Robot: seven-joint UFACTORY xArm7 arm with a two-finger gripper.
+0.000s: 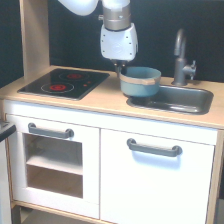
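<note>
A blue-grey pot [141, 86] is at the left end of the sink [185, 100], covering part of the basin. Whether its base touches the sink or hangs just above it cannot be told. My gripper [120, 67], below the white arm, is at the pot's left rim. The fingers are small and partly hidden, but they appear shut on the pot at that side.
A black stovetop with two reddish burner rings [62, 82] lies to the left, with nothing on it. A grey faucet [181, 60] rises behind the sink. Bare wooden counter [105, 97] separates stove and sink. Below, the white cabinet door [150, 180] has a dark handle.
</note>
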